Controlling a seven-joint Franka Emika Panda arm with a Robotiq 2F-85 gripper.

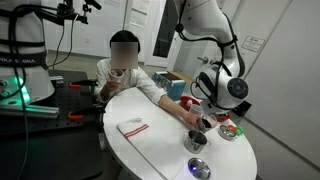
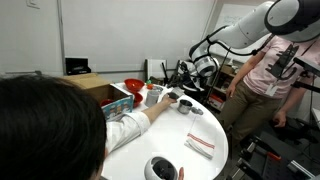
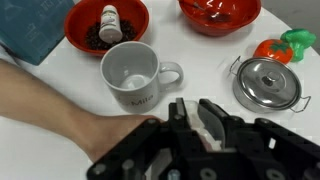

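My gripper points down over the table, its fingers closed around a small pale item (image 3: 206,132) whose shape is mostly hidden. A person's forearm (image 3: 55,105) comes in from the left in the wrist view, and the hand is right at my fingertips. Exterior view 1 shows that hand (image 1: 196,122) beside the gripper, above the white table (image 1: 150,142). A white mug (image 3: 133,76) with lettering stands just beyond the gripper in the wrist view. Whether the hand touches the item cannot be made out.
A metal pot (image 1: 195,141) is in front of the hand, with a round metal piece (image 1: 198,168) nearby. Farther back are a lidded pot (image 3: 268,82), a tomato (image 3: 268,49), a green vegetable (image 3: 297,40) and a red bowl (image 3: 141,18) of dark bits. The near table is mostly bare.
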